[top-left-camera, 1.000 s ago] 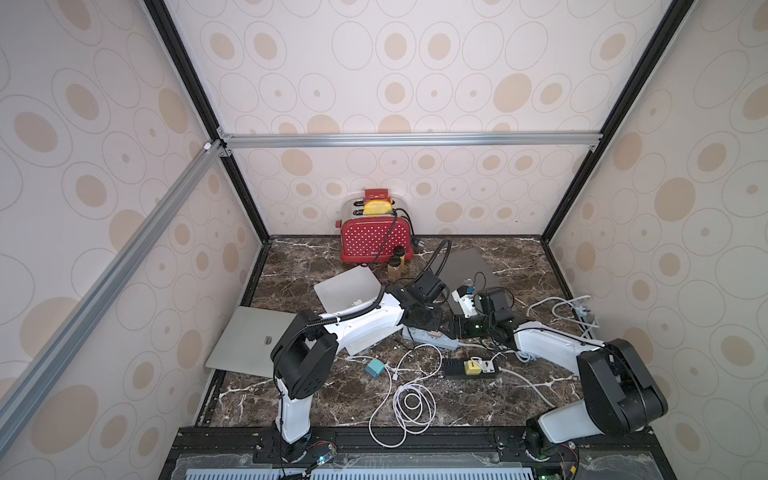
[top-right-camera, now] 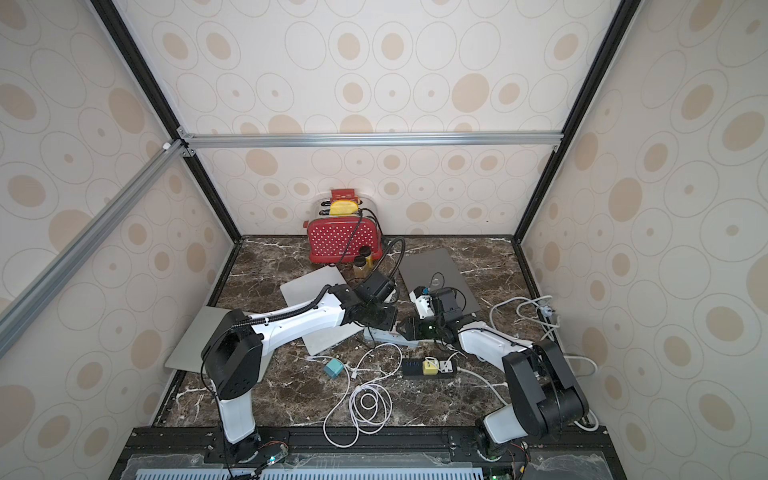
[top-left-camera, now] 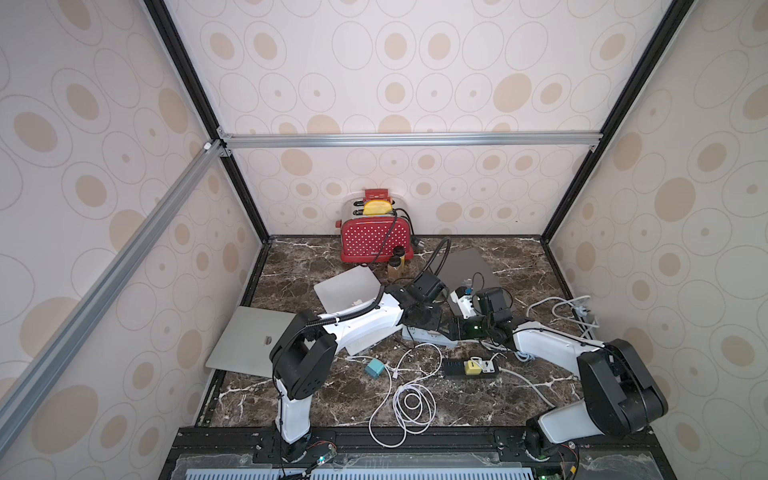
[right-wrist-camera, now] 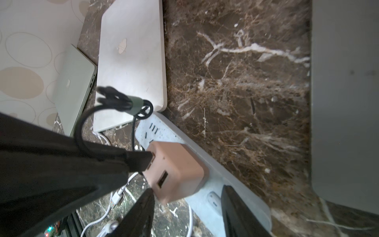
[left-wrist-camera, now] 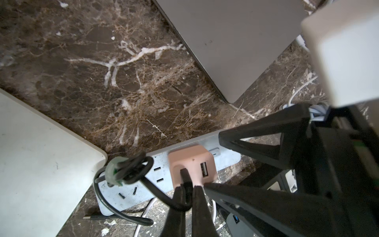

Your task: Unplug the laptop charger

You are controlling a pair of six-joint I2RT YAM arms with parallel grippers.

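Observation:
A pink charger block (right-wrist-camera: 177,169) with a USB slot sits on the white power strip (left-wrist-camera: 229,154), with a black cable looping beside it. At this block my left gripper has its tips shut on or around the dark cable plug; whether it grips the plug is unclear. My right gripper reaches over the same strip, fingers apart on either side at the block's near edge, nothing clearly between them; in the left wrist view its black fingers flank the block's right side.
A black power strip (top-left-camera: 456,368) with a yellow adapter, a blue cube (top-left-camera: 375,367) and white cables lie in front. Closed laptops (top-left-camera: 248,340) lie left, a grey one (top-right-camera: 440,264) behind right. A red toaster (top-right-camera: 344,244) stands at the back.
My right arm shifted slightly and returned to roughly its position of one second ago, beside the white strip. The left arm has not visibly moved.

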